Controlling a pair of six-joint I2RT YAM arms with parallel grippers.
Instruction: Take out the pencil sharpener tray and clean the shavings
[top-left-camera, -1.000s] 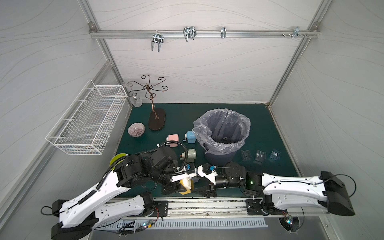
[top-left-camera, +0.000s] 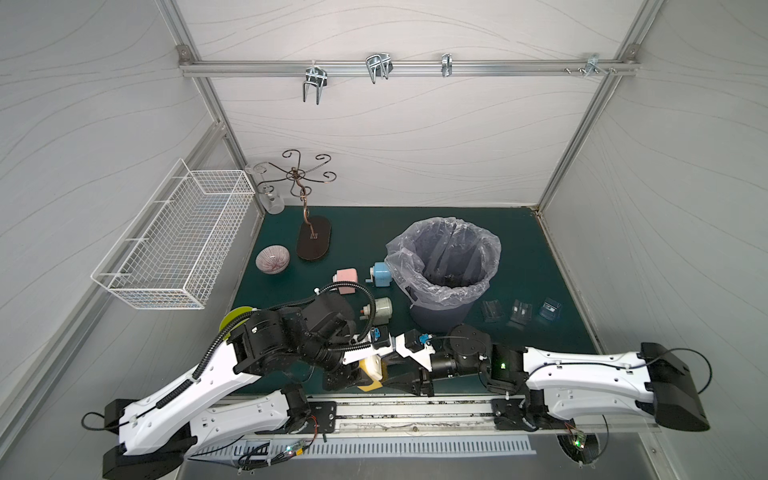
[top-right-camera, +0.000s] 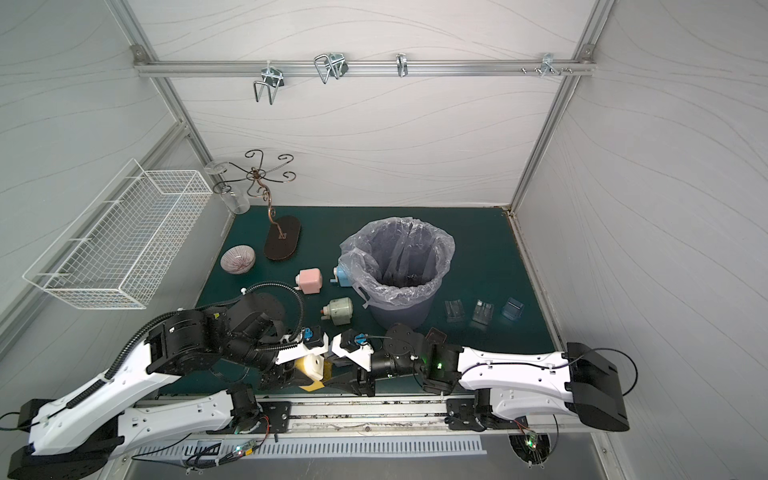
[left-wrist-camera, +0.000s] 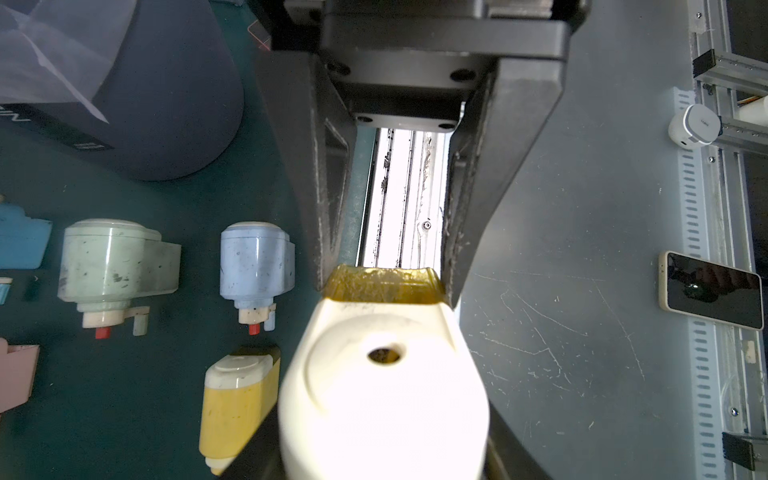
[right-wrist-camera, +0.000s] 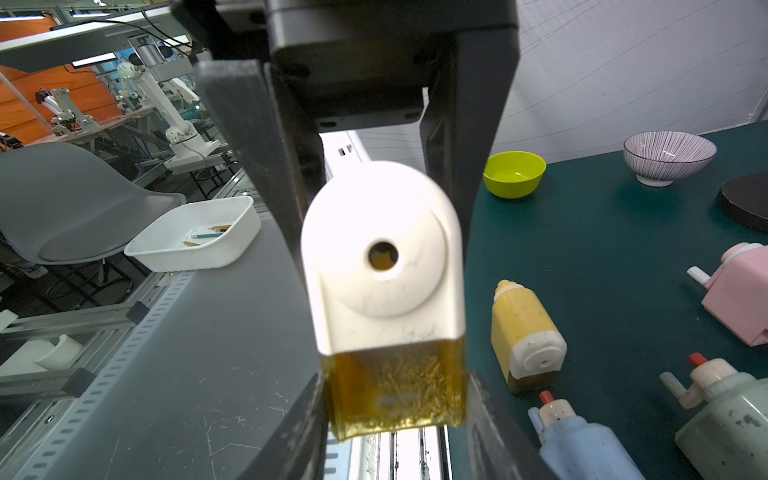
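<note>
A white-and-yellow pencil sharpener (left-wrist-camera: 382, 400) with an amber tray (right-wrist-camera: 394, 388) hangs between my grippers near the table's front, its white face with a round hole toward both wrist cameras. My left gripper (top-left-camera: 360, 372) is shut on the sharpener. My right gripper (top-left-camera: 400, 372) reaches it from the other side, fingertips at the tray end; whether they touch is unclear. Further sharpeners stand on the mat: yellow (left-wrist-camera: 236, 408), light blue (left-wrist-camera: 256, 260), grey-green (left-wrist-camera: 112, 264) and pink (right-wrist-camera: 740, 292).
A lined bin (top-left-camera: 440, 296) stands right of centre, several clear trays (top-left-camera: 520, 312) beside it. Bowls (top-left-camera: 272, 258), a metal stand (top-left-camera: 313, 240) and a wire basket (top-left-camera: 176, 240) are at the left. The far right mat is clear.
</note>
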